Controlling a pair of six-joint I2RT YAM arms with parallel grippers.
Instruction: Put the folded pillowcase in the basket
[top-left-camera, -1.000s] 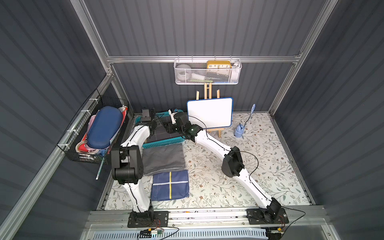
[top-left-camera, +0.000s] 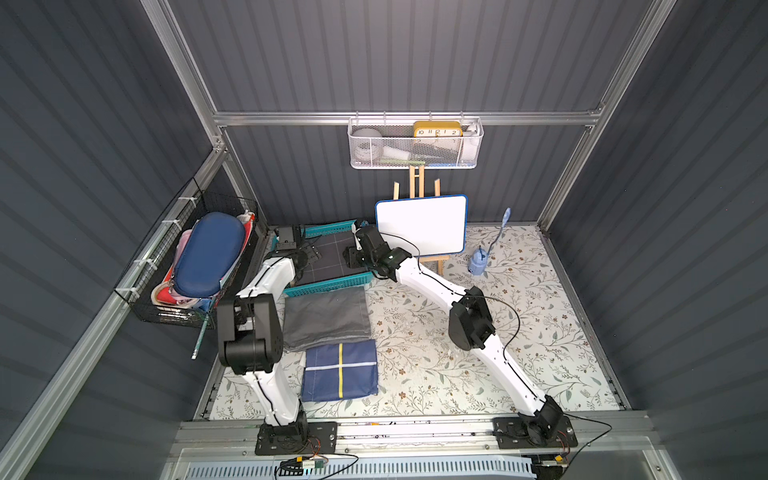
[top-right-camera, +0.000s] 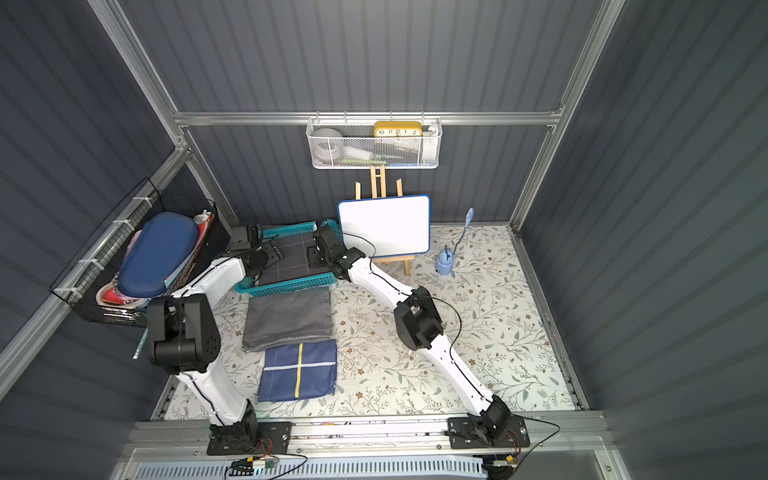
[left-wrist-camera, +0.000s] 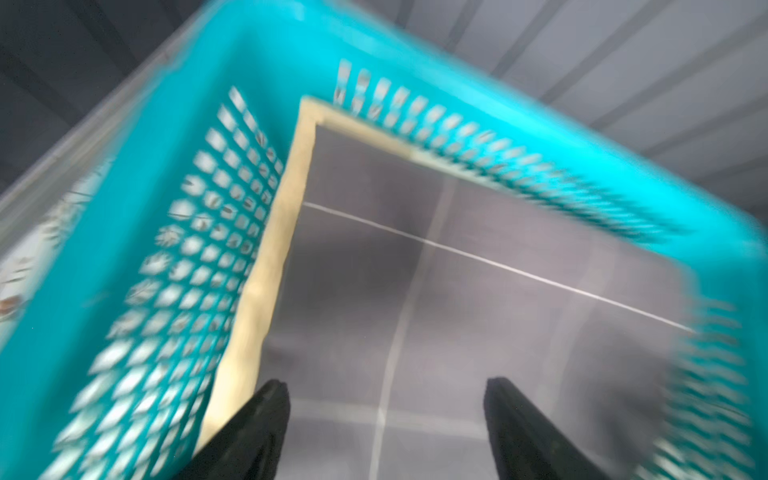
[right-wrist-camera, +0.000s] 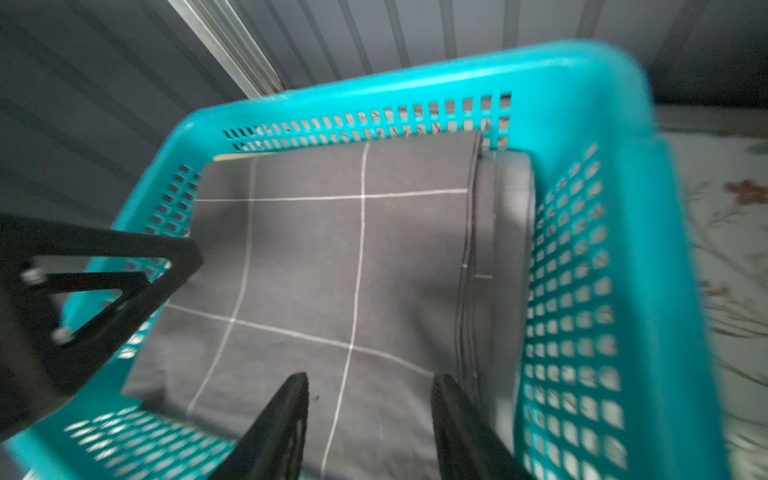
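A teal basket (right-wrist-camera: 632, 240) stands at the back left of the table. Inside it a dark grey folded cloth with pale grid lines (right-wrist-camera: 304, 264), seemingly the pillowcase, lies flat and covers most of the floor. My left gripper is over the basket's left part, its fingers apart with nothing between them. Over the right part of the basket is my right gripper, likewise open and empty, the cloth showing beyond its fingertips. How close either pair of fingertips is to the cloth I cannot tell.
In front of the basket lie a plain grey cloth (top-left-camera: 328, 318) and a folded blue cloth (top-left-camera: 340, 371). A whiteboard (top-left-camera: 421, 224) on an easel stands close to my right arm. A wire basket (top-left-camera: 192, 264) hangs at left. The table's right half is mostly clear.
My arms have moved apart: the left gripper slightly left and the right gripper slightly right. More of the cloth in the basket shows between them. The whiteboard has shifted slightly right.
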